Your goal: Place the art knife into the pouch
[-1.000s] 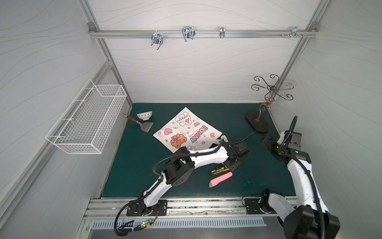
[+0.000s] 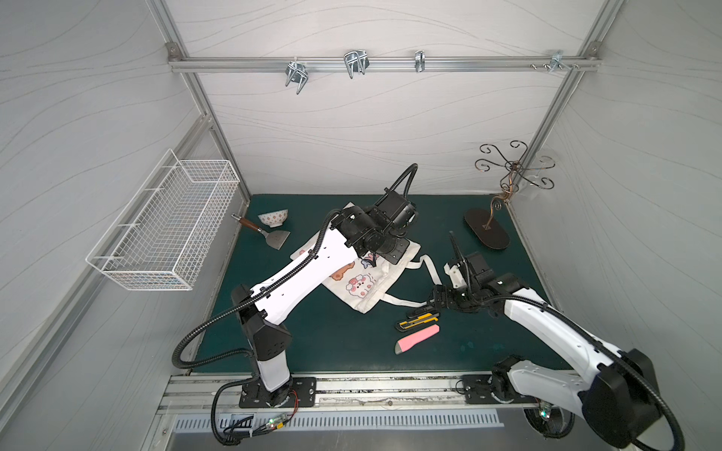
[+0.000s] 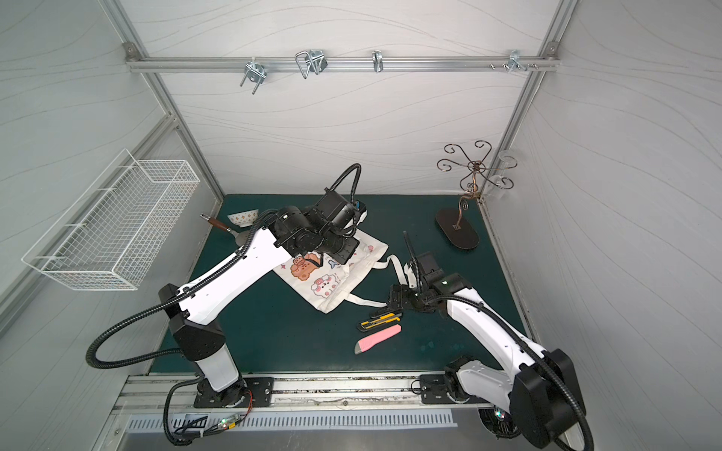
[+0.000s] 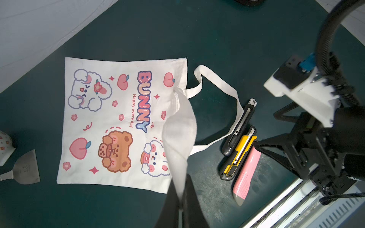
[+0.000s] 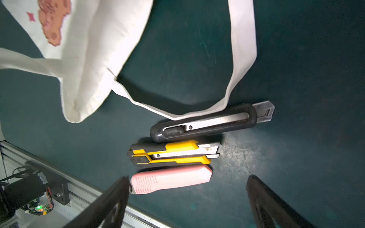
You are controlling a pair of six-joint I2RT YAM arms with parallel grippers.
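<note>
The white printed pouch [image 4: 114, 121] lies flat on the green table. My left gripper is shut on one of its straps [image 4: 180, 131], which it lifts above the opening edge. The other strap [image 5: 243, 41] loops across the table. In the right wrist view a black art knife [image 5: 205, 122] touches that loop, with a yellow-and-black knife [image 5: 176, 153] and a pink knife [image 5: 173, 178] alongside. My right gripper stands open above the knives, nothing between its fingers. The left arm hides part of the pouch from the top views.
A white wire basket [image 2: 169, 225] hangs on the left wall. A bowl [image 2: 273, 218] and a spatula [image 2: 275, 238] sit at the back left, a curly metal stand [image 2: 487, 227] at the back right. Table is clear at the front left.
My left gripper has risen and moved back and left over the pouch, the strap still in it. The right gripper has swung left, from the table's right side to over the knives.
</note>
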